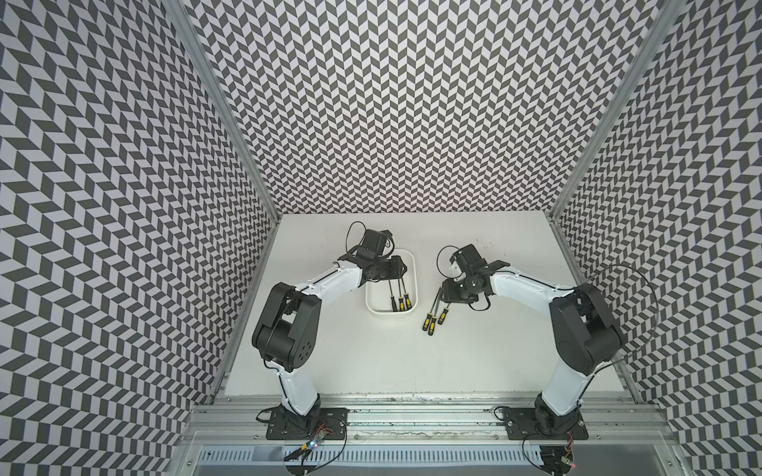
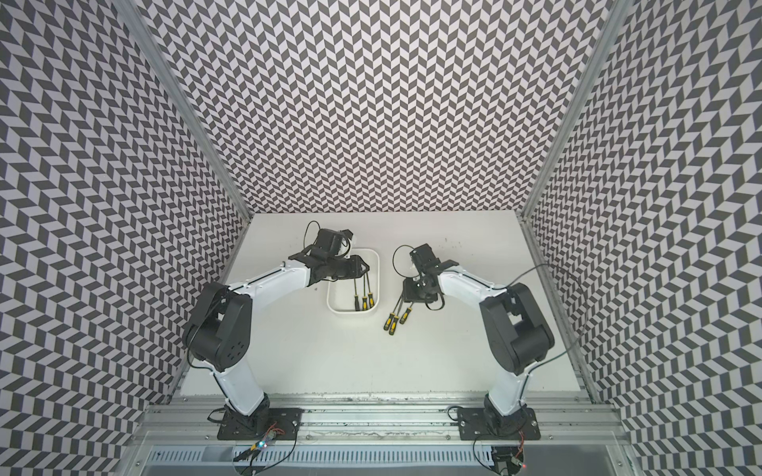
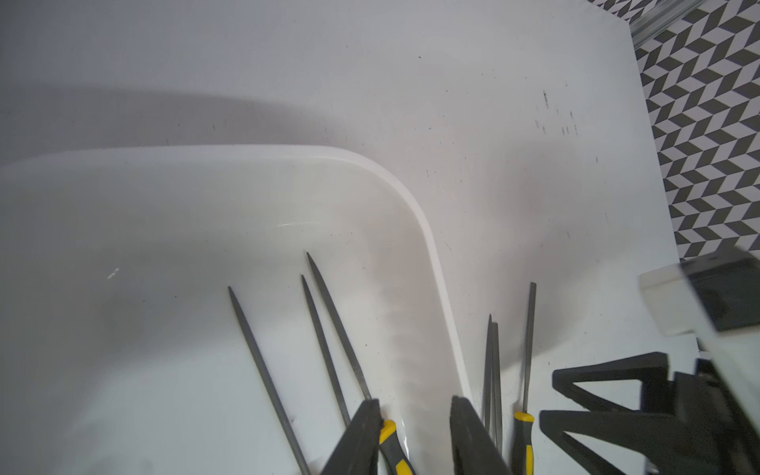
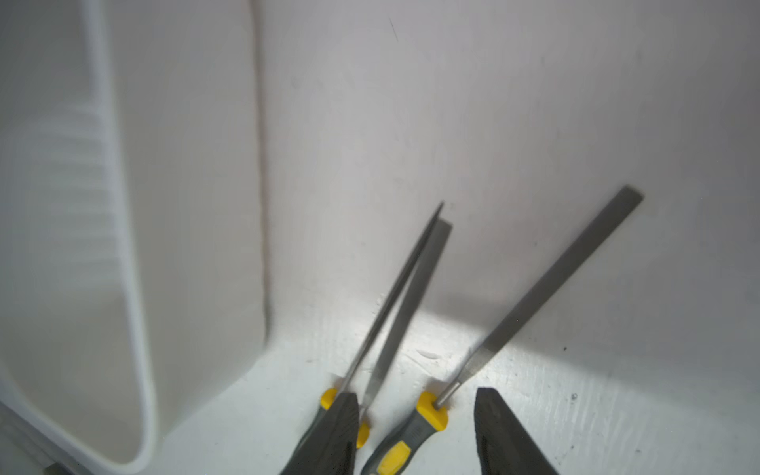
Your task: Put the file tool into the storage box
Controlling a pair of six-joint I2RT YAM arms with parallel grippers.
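Observation:
The white storage box (image 1: 391, 314) stands at mid-table with three files in it. In the left wrist view their dark blades are a left file (image 3: 265, 372), a middle file (image 3: 323, 344) and a right file (image 3: 339, 320). My left gripper is open above the box, holding nothing. Right of the box, three black-and-yellow-handled files lie on the table: a flat file (image 4: 554, 281) set apart, plus a close pair, one pointed file (image 4: 392, 293) and one flat-ended file (image 4: 405, 320). My right gripper is open over their handles; the flat file's handle appears between its fingers, ungripped.
In the right wrist view, the box's near rim (image 4: 126, 229) runs down the left side, close to the pair. The two grippers stand near each other across the box wall. The white table (image 1: 357, 357) in front is clear.

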